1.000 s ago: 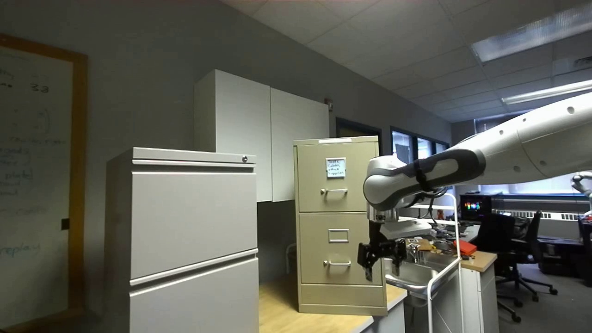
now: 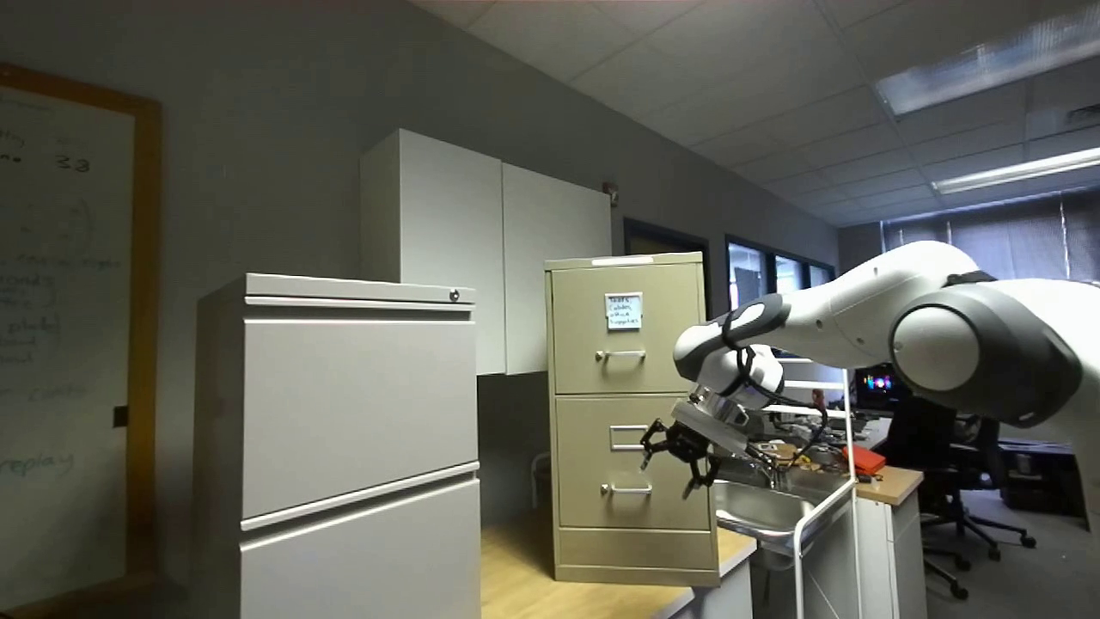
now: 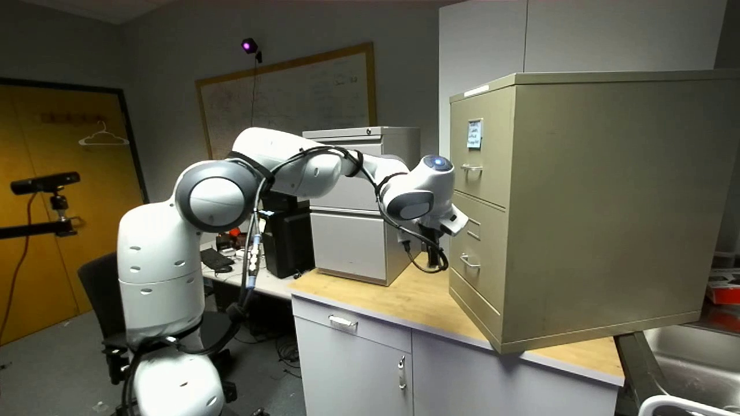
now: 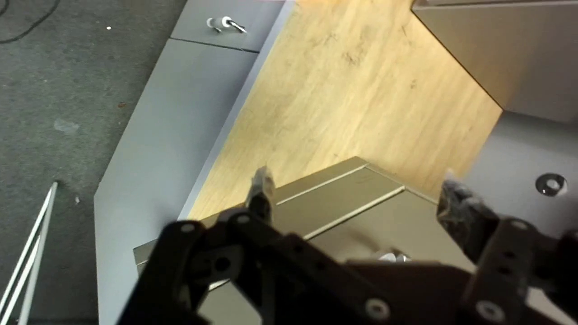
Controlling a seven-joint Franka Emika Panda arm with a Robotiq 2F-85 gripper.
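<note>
A tan two-drawer filing cabinet (image 2: 631,423) stands on the wooden counter, both drawers closed. Its upper drawer bears a handwritten label (image 2: 624,311) and a bar handle (image 2: 620,355); the lower drawer has a matching handle (image 2: 626,490). My gripper (image 2: 675,476) is open in front of the lower drawer, to the right of that handle in exterior view 1. In the wrist view, its fingers (image 4: 262,189) are spread wide with nothing held, over the tan drawer front (image 4: 352,227). A metallic bit (image 4: 393,255) shows low between them, partly covered by the gripper body.
A grey filing cabinet (image 3: 347,242) stands left of the tan one, its drawers closed. Bare counter (image 4: 336,92) lies between the two. A sink (image 2: 758,505) and a white rail (image 2: 825,505) are on the tan cabinet's other side.
The arm has swung and bent, its elbow now showing at the right. The gripper has turned, tilting toward the drawer front, and shifted slightly left and up in exterior view 1. Both drawers remain closed.
</note>
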